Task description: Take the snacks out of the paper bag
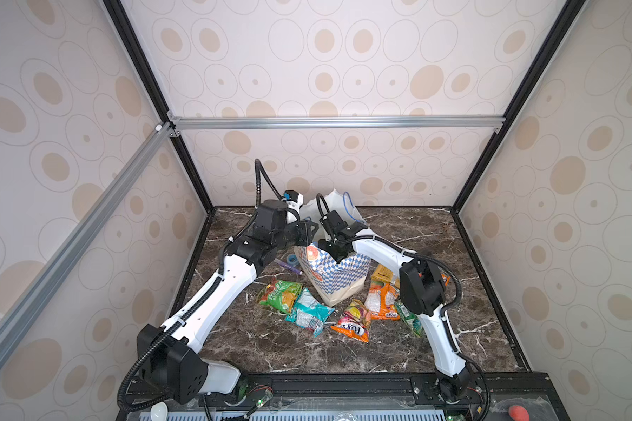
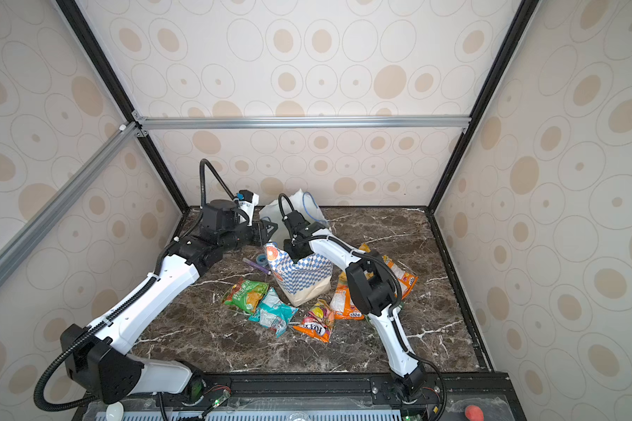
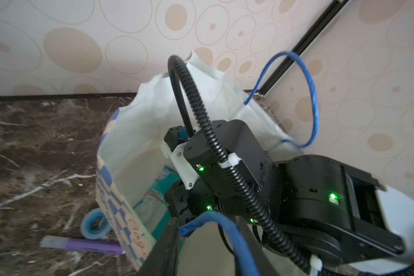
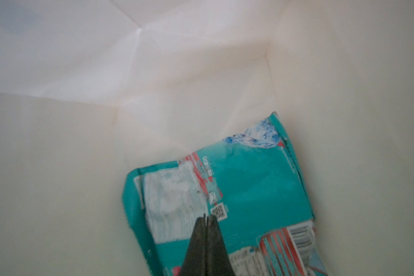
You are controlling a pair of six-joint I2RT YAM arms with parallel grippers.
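Note:
The paper bag (image 1: 335, 280), blue-checked with a white inside, stands mouth up near the middle of the table. At its bottom lies a teal snack pack, also partly visible in the left wrist view. My right gripper reaches down inside the bag, its fingertips together above the pack, nothing between them. By the bag's left rim, my left gripper is open. A blue handle (image 3: 216, 218) arches across the gap between its blurred fingers. The far blue handle (image 3: 313, 99) stands free.
Several snack packs lie before the bag: a green one (image 1: 279, 296), another teal one (image 1: 309, 311), an orange one (image 1: 352, 321) and more to the right. A purple marker (image 3: 94, 246) and a blue tape roll (image 3: 95, 224) lie left of the bag.

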